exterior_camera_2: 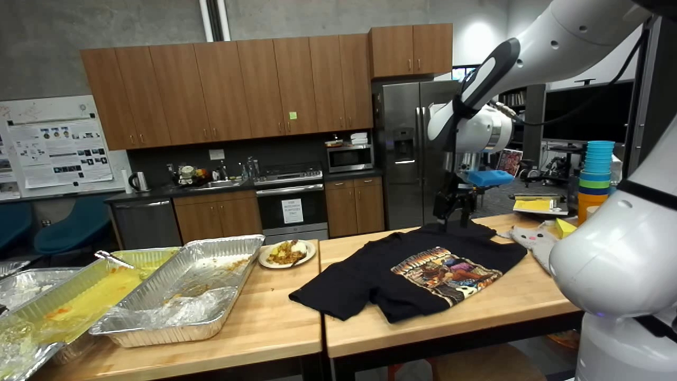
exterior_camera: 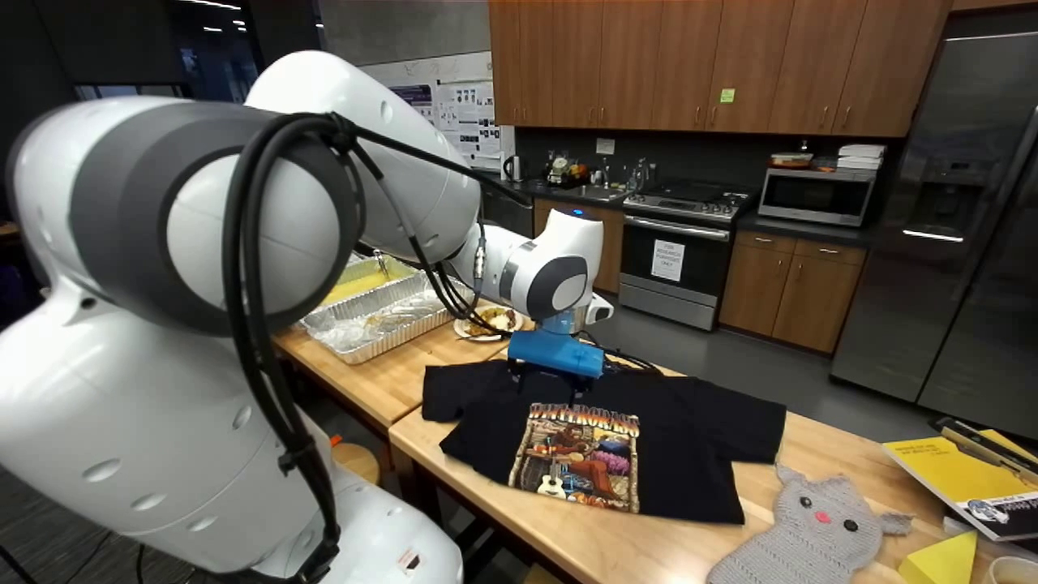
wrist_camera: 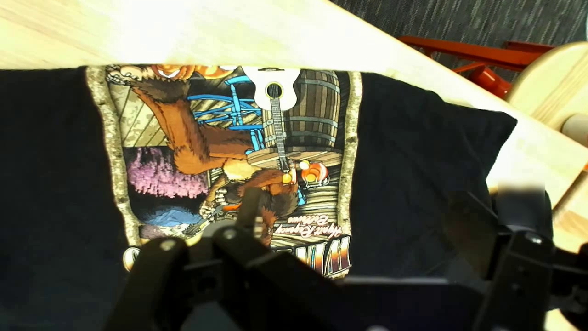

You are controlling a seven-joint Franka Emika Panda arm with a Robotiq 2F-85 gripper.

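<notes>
A black T-shirt (exterior_camera: 681, 428) lies spread out on the wooden table, its printed picture (exterior_camera: 579, 456) facing up. Both sleeves stick out to the sides, and the left sleeve (exterior_camera_2: 330, 295) is a bit rumpled in the second exterior view. Just over the shirt's collar end hangs my gripper, fingers pointing down. Its fingers are wide apart, and only cloth shows below and between them. In the second exterior view the black fingers (exterior_camera_2: 446, 219) are close above the fabric; whether they touch it I cannot tell.
A grey knitted toy (exterior_camera: 815, 526), a yellow block (exterior_camera: 941, 560) and yellow-covered books (exterior_camera: 958, 477) sit right of the shirt. On the other side are a plate of food (exterior_camera_2: 286, 253) and foil trays (exterior_camera_2: 190, 292). A bare strip of table runs along the front edge.
</notes>
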